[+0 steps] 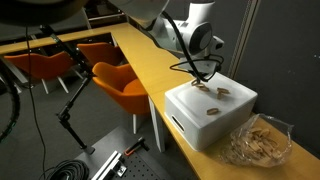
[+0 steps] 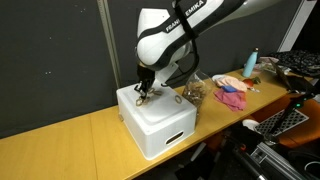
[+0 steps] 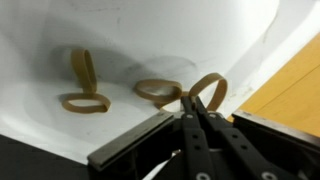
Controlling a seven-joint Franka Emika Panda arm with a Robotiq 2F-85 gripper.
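Observation:
My gripper is shut over the top of a white box. A thin tan rubber band loops out from its fingertips and looks pinched between them. Just left of the tips, in the wrist view, another tan loop shows on the white surface. Farther left there are two more loops, one above and one below, seemingly touching. In exterior view 1, tan bands lie on the lid near its front edge and to the right of the gripper.
A clear bag of tan pieces stands beside the box on the wooden table. A pink cloth and a blue bottle are farther along. Orange chairs stand off the table's edge.

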